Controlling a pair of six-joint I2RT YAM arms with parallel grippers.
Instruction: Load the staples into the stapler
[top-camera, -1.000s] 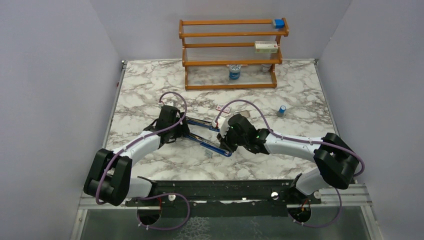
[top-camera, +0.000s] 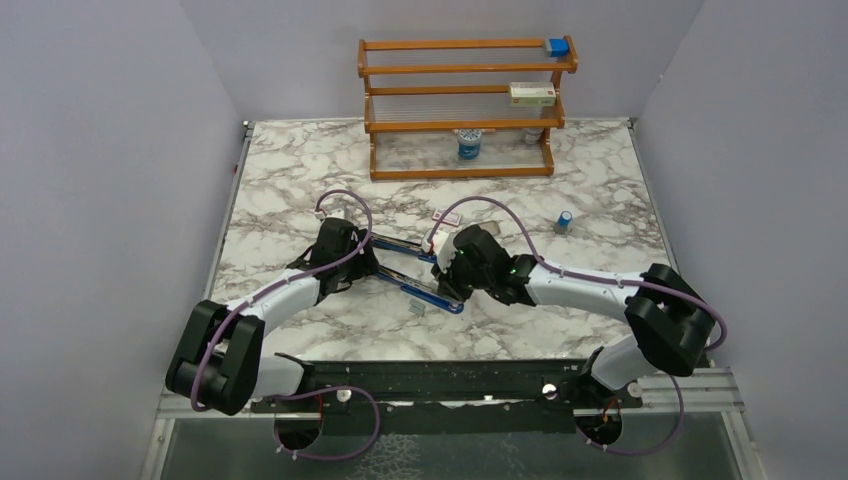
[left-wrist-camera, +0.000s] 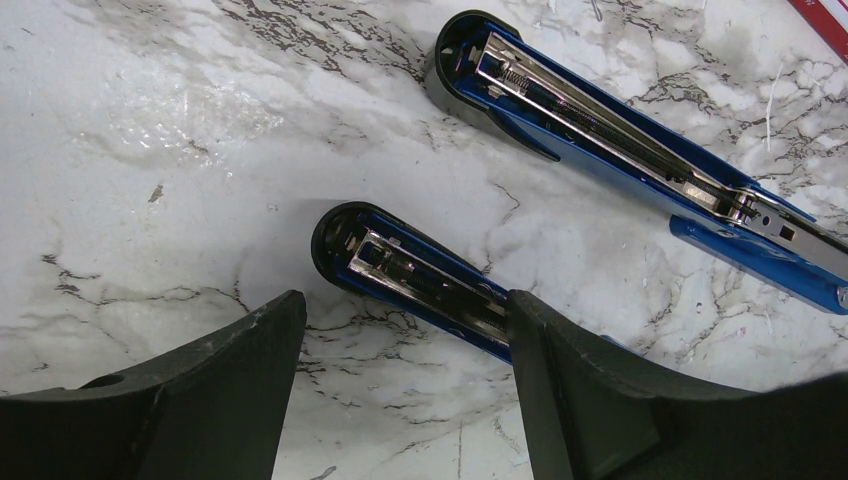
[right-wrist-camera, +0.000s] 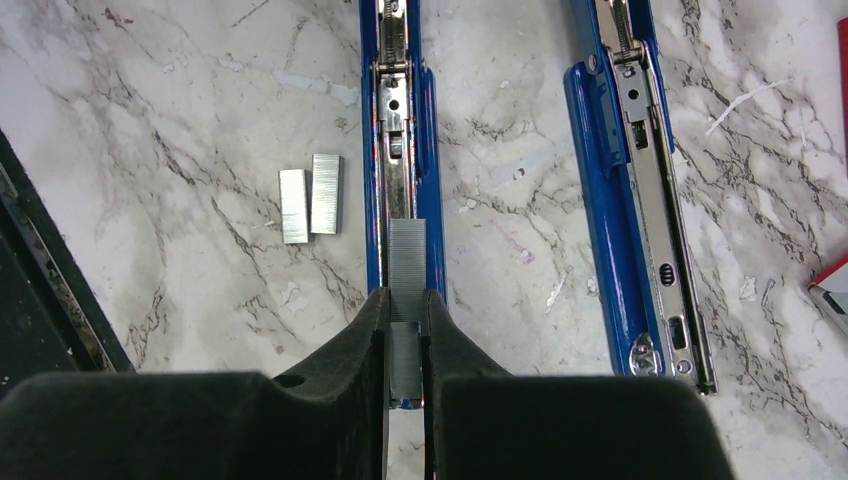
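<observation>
Two opened blue staplers lie side by side. In the left wrist view, the nearer stapler's dark cover (left-wrist-camera: 425, 285) passes between the spread fingers of my left gripper; the right-hand finger (left-wrist-camera: 545, 345) overlaps it, the other stands apart. Whether they touch is not clear. My right gripper is shut on a grey staple strip (right-wrist-camera: 408, 260), lined up over the metal rail (right-wrist-camera: 397, 180) of this same stapler. Whether the strip rests in the rail cannot be told. The farther stapler (right-wrist-camera: 640, 200) lies free, its rail showing no strip.
Two short staple strips (right-wrist-camera: 325, 195) lie beside the nearer stapler. A red-and-white box (top-camera: 447, 217) sits behind the staplers, a small blue item (top-camera: 563, 221) at right. The wooden rack (top-camera: 462, 174) stands at the back. Table at far left is clear.
My left gripper has shifted slightly toward the table's front, near the stapler's cover end. The right arm and both staplers look almost unmoved.
</observation>
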